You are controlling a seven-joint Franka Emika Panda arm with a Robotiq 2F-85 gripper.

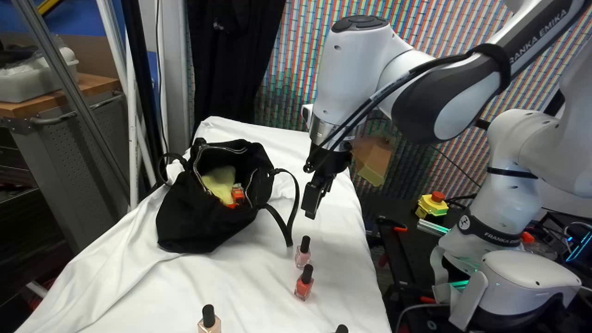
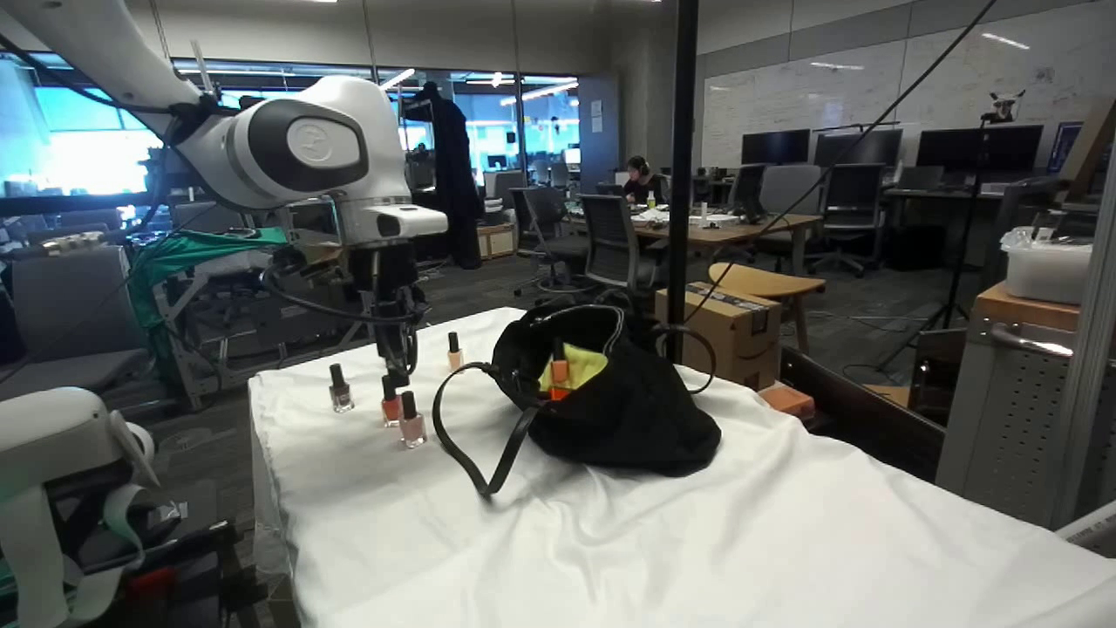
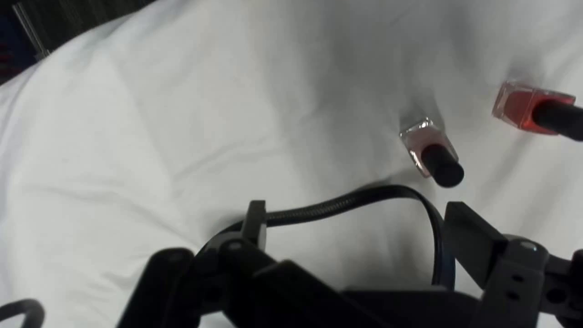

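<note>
My gripper is open and empty, hanging above the white cloth just beyond the black bag's strap in exterior view 1. The black bag lies with its mouth open, showing a yellow lining and an orange item inside. Closest to the strap stands a pale pink nail polish bottle with a black cap. Beside it is a coral-red bottle; both appear in the wrist view, ahead and to the right of the fingers. A peach bottle and a darker bottle stand farther apart.
The bag's strap loops across the cloth beneath my fingers. White cloth covers the table and is bare over a wide area in front of the bag. An emergency stop button sits off the table by the robot base.
</note>
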